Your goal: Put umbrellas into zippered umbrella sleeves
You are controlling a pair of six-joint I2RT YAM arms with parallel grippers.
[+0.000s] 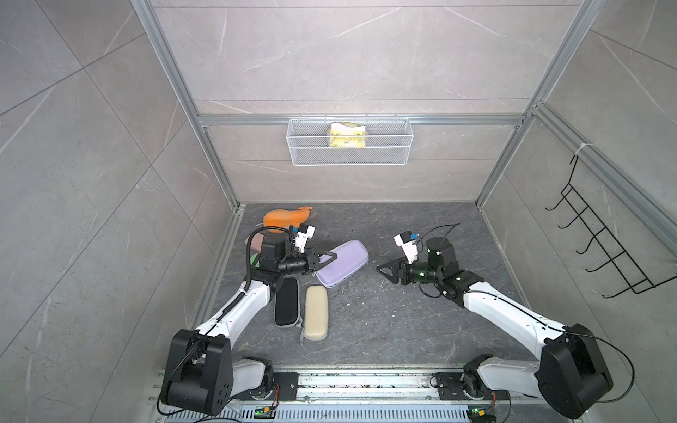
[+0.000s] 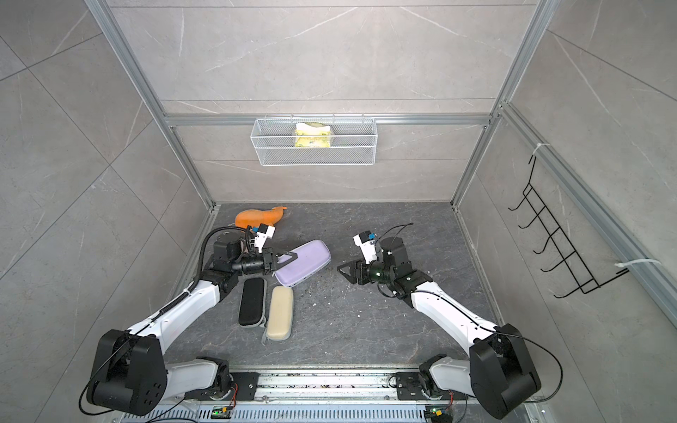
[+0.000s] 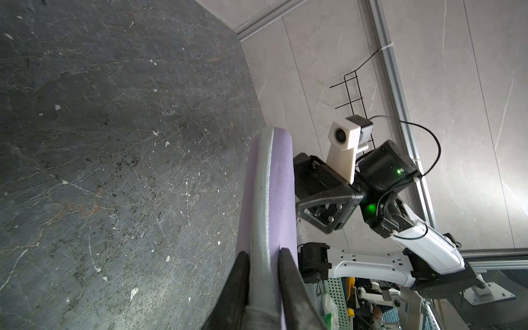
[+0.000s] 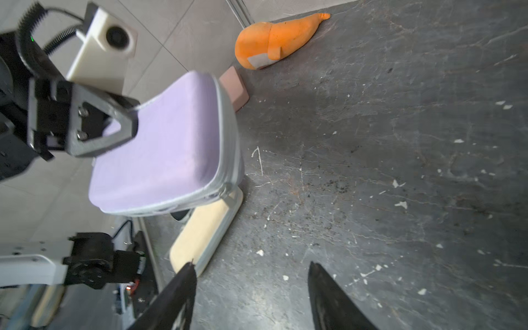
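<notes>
A lilac zippered case (image 1: pixel 345 262) is gripped by my left gripper, whose fingers clamp its two broad faces near one end. In the right wrist view the lilac case (image 4: pixel 165 143) hangs above the floor, its grey zip edge (image 4: pixel 228 132) turned toward my right arm. My right gripper stands to the right of the case, apart from it, its fingers spread with only floor between them. A black case (image 1: pixel 287 303) and a cream case (image 1: pixel 316 312) lie side by side in front of the left arm. No umbrella can be made out.
An orange plush-like object (image 1: pixel 285 217) lies at the back left, with a pinkish block (image 4: pixel 234 88) near it. A wire basket (image 1: pixel 349 156) hangs on the back wall. A black hook rack (image 1: pixel 599 236) is on the right wall. Grey floor in the middle is bare.
</notes>
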